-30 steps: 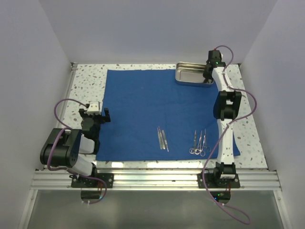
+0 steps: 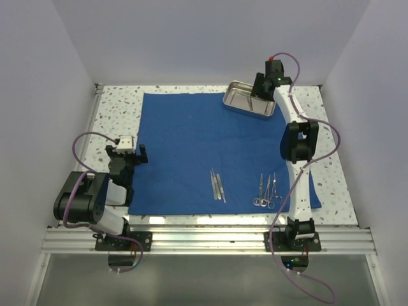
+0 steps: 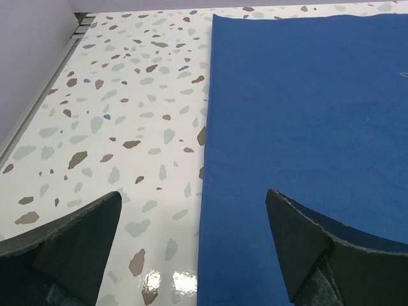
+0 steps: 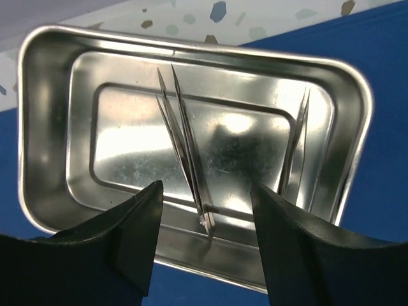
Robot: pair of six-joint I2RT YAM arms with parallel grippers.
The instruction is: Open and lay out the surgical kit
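Observation:
A steel tray (image 2: pixel 237 106) sits at the back right of the blue cloth (image 2: pixel 191 134). Inside are slender pointed steel instruments (image 4: pixel 191 159), a close group near the middle and another at the right side (image 4: pixel 293 146). My right gripper (image 2: pixel 264 89) hangs over the tray, open, its fingers either side of the middle group's lower ends in the right wrist view. My left gripper (image 2: pixel 126 153) is open and empty at the cloth's left edge. On the cloth's front half lie several slim handled instruments (image 2: pixel 215 186) in a row and, further right, several ringed scissor-like instruments (image 2: pixel 268 194).
The cloth's left and middle are clear. Speckled worktop (image 2: pixel 108 115) shows around it, with pale walls at the back and sides.
My right gripper has moved left and up over the tray. The tray has shifted left and sits slightly angled. The left arm has not moved.

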